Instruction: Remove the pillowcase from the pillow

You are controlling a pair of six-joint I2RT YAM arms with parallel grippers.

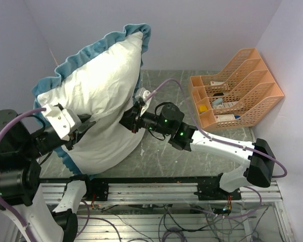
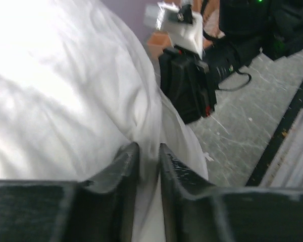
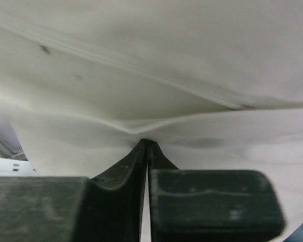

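Observation:
The large pillow in its white pillowcase with a ruffled blue edge (image 1: 103, 75) stands tilted on the left side of the table. My left gripper (image 1: 90, 126) is at its front face. In the left wrist view its fingers (image 2: 123, 174) are parted on either side of a white fold (image 2: 150, 146). My right gripper (image 1: 125, 121) is shut against the pillow's right side. In the right wrist view its tips meet at a crease in the white cloth (image 3: 91, 136). Whether a thin pinch of cloth lies between them cannot be seen.
An orange slotted organizer (image 1: 267, 98) holding small items stands at the back right. Bare grey tabletop (image 1: 192, 164) lies right of the pillow. Metal rails and cables run along the front edge.

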